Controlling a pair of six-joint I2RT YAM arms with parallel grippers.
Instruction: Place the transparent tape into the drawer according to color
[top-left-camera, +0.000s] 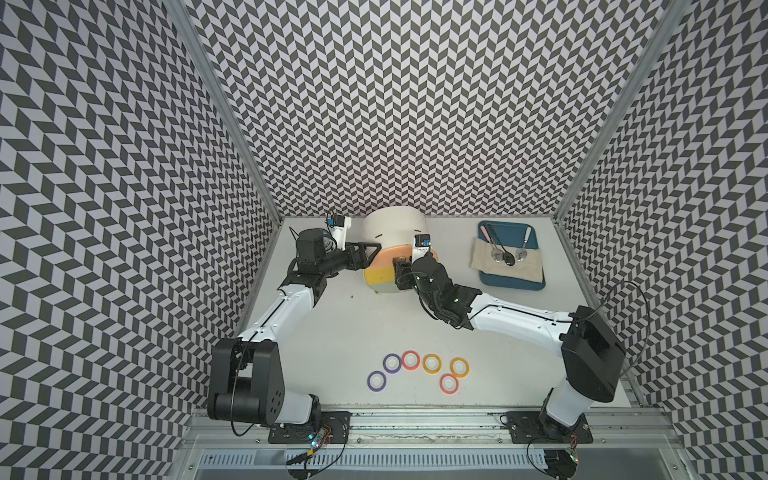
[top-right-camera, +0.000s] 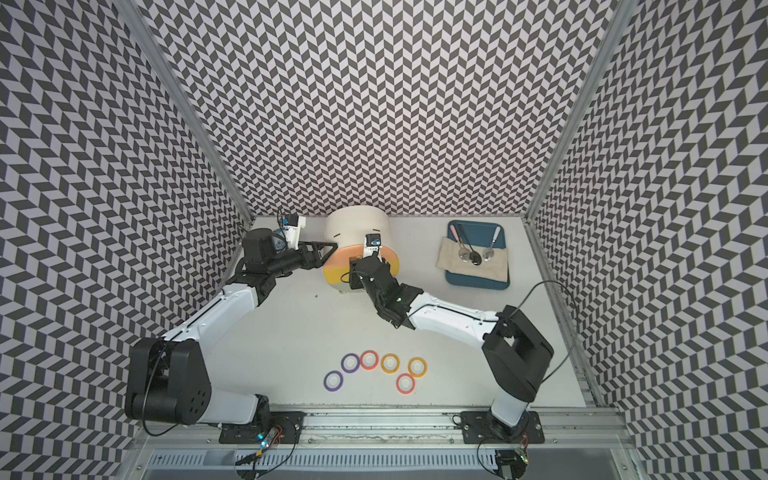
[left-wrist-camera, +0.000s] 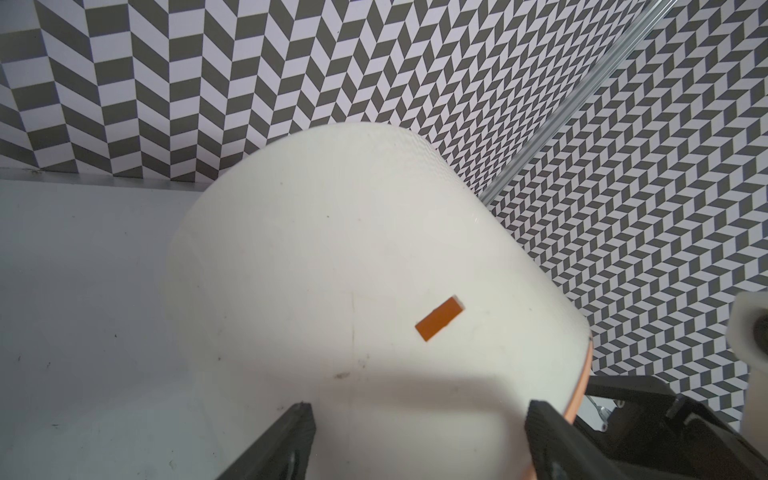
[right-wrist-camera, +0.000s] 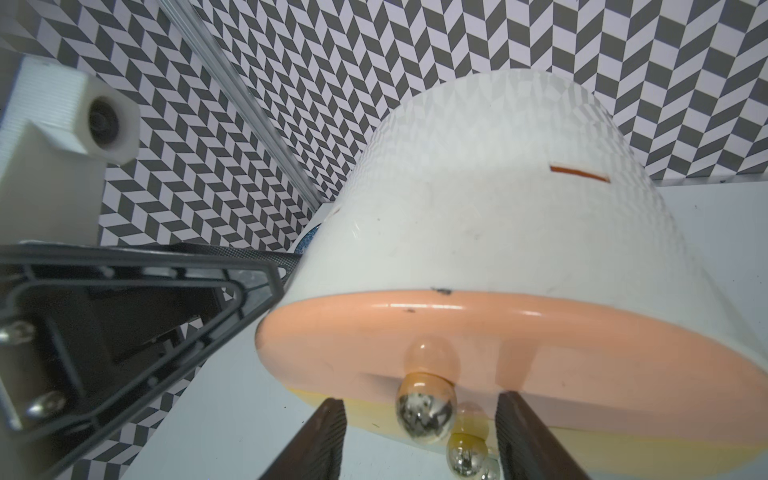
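A white rounded drawer cabinet (top-left-camera: 395, 225) stands at the back centre, with an orange drawer (right-wrist-camera: 352, 336) above a yellow drawer (top-left-camera: 378, 274) and a greyish bottom one. All drawers look closed. In the right wrist view, the orange drawer's metal knob (right-wrist-camera: 426, 409) appears between the parted fingers of my right gripper, with gaps on both sides. My left gripper is open at the cabinet's left side, nothing gripped. Near the front edge lie purple tape rolls (top-left-camera: 377, 381), red tape rolls (top-left-camera: 410, 360) and yellow-orange tape rolls (top-left-camera: 432, 363), two of each.
At the back right, a blue tray (top-left-camera: 512, 281) carries a beige cloth (top-left-camera: 484, 257) and several utensils. Bare table (top-left-camera: 360, 328) separates the cabinet from the rolls. Both arms reach in from the sides, their grippers close together at the cabinet.
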